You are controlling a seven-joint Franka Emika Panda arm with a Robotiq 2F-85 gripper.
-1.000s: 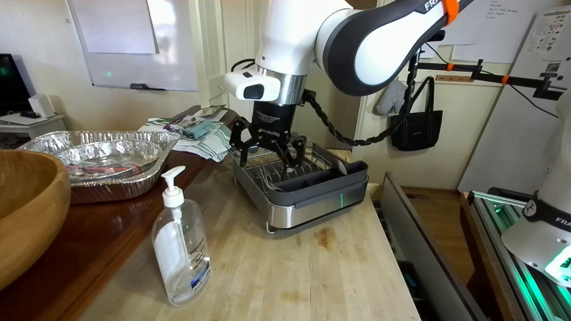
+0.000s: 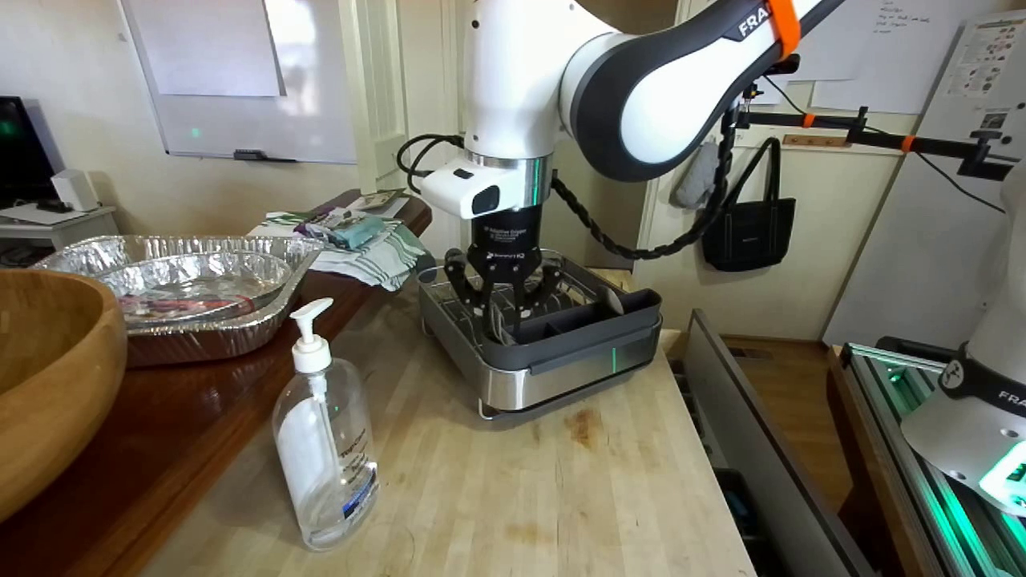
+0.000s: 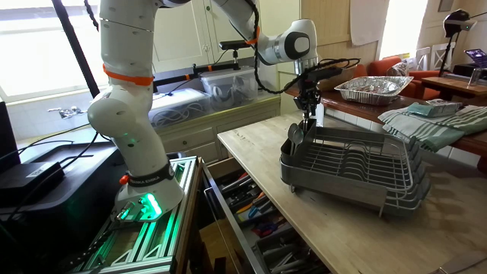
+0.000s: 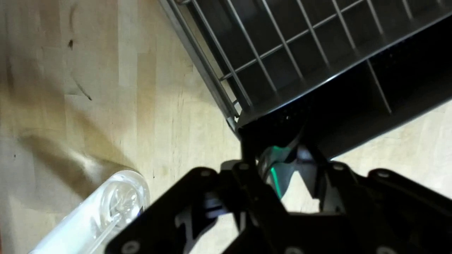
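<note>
A dish rack (image 2: 515, 386) with a dark utensil caddy (image 2: 587, 343) along one side stands on the wooden counter. My gripper (image 2: 502, 330) points down at the caddy's left end, its fingers part open with a narrow gap. Beneath and between the fingers in the wrist view is a shiny metal utensil (image 4: 277, 169) catching a green reflection; whether the fingers touch it is unclear. At the caddy's other end stand spoons (image 3: 296, 135), their bowls (image 2: 613, 301) showing above the rim.
A clear pump bottle (image 2: 327, 452) stands on the counter left of the rack. An open drawer (image 3: 260, 210) holds utensils below the counter edge. Foil trays (image 2: 192, 288) and a wooden bowl (image 2: 58, 375) occupy the raised ledge. The front counter is clear.
My gripper has come down and become more upright over the caddy's left end. Its fingers have drawn closer together from a wide opening. The rack and bottle have stayed put.
</note>
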